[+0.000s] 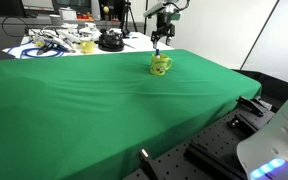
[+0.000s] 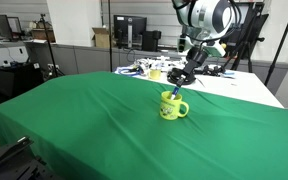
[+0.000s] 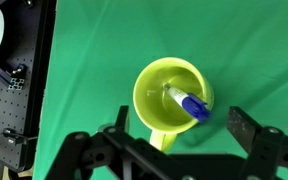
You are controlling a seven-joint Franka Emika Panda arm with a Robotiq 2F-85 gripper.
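Observation:
A yellow mug [image 2: 171, 107] stands upright on the green table, its handle toward the right in the second exterior view. Inside it leans a white marker with a blue cap [image 3: 192, 106], the blue end sticking up past the rim. My gripper is open above the mug, its fingers spread wide on either side of it in the wrist view. Nothing is between them. Seen from the first exterior view, the gripper [image 1: 162, 40] hangs just above and behind the marker's tip.
Cables and white items [image 1: 46, 42] lie behind the green surface, with another yellow cup [image 1: 87, 46] near them. Around the mug the green table [image 1: 74, 100] is clear. Dark perforated metal [image 3: 14, 90] borders the left of the wrist view.

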